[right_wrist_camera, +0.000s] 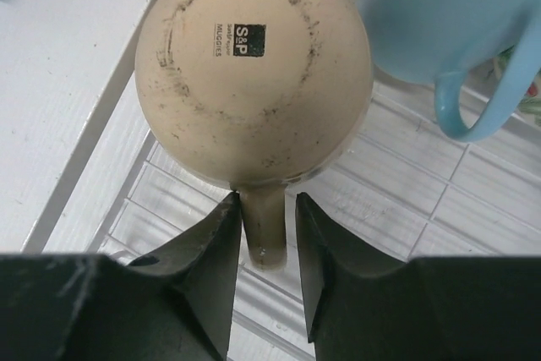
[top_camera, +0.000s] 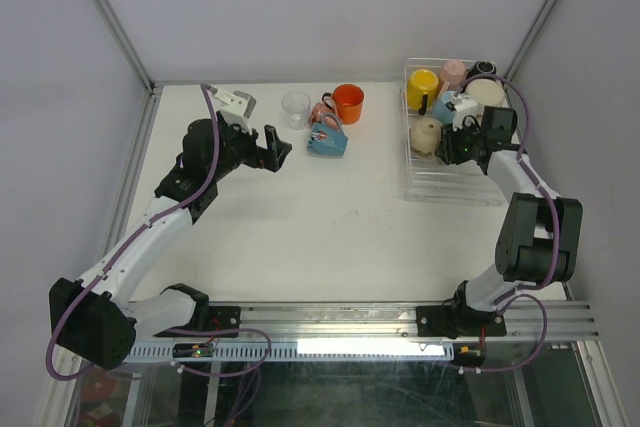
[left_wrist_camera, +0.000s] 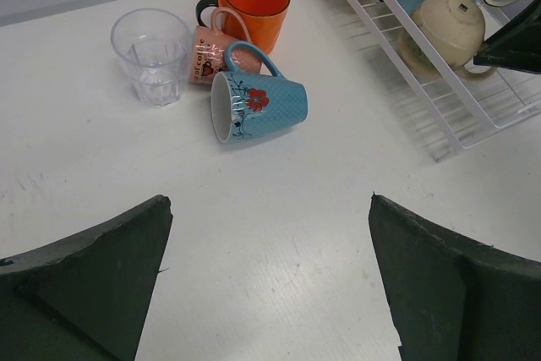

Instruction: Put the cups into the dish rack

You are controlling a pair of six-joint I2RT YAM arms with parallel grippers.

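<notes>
A round beige cup (right_wrist_camera: 254,65) sits upside down in the white dish rack (top_camera: 455,192), its base up and its handle (right_wrist_camera: 265,230) towards my right gripper. That gripper is open, its fingers on either side of the handle, with a clear gap on the right. On the table, a blue flowered cup (left_wrist_camera: 258,106) lies on its side beside a pink cup (left_wrist_camera: 207,52), an orange cup (left_wrist_camera: 254,6) and a clear glass (left_wrist_camera: 152,57). My left gripper stands open and empty over bare table.
In the rack, a light blue cup (right_wrist_camera: 448,14) is close to the beige one. Yellow (top_camera: 421,87), pink (top_camera: 452,74) and cream (top_camera: 487,93) cups fill the back. The rack's front part and the table's middle are bare.
</notes>
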